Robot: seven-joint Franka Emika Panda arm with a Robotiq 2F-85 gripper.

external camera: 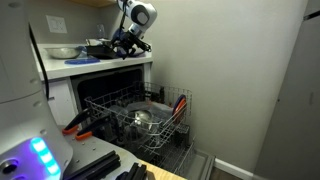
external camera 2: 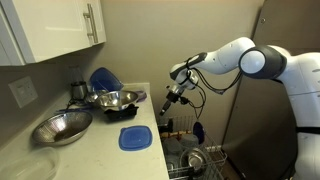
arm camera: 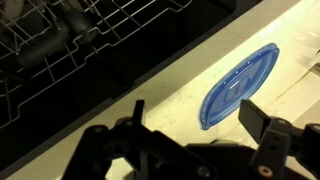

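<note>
My gripper stands open above the counter's edge, its two dark fingers wide apart with nothing seen between them. Exterior view 2 shows the gripper point(external camera 2: 168, 102) just off the counter's right side, high over the dishwasher rack. On the white counter point(external camera 2: 110, 165) lies a flat blue lid or tray point(external camera 2: 135, 138); in the wrist view the blue lid point(arm camera: 238, 86) is beyond the fingertips, apart from them. Below the counter, the dishwasher's wire rack point(external camera: 165, 122) is pulled out, with a silvery dish point(external camera: 143, 115) and other items in it.
A metal colander point(external camera 2: 62, 128), a steel bowl point(external camera 2: 116, 99) and a clear bowl point(external camera 2: 30, 165) stand along the counter. Behind them leans a blue item point(external camera 2: 103, 80). An upper cabinet point(external camera 2: 50, 25) overhangs the left side. Open floor lies right of the rack.
</note>
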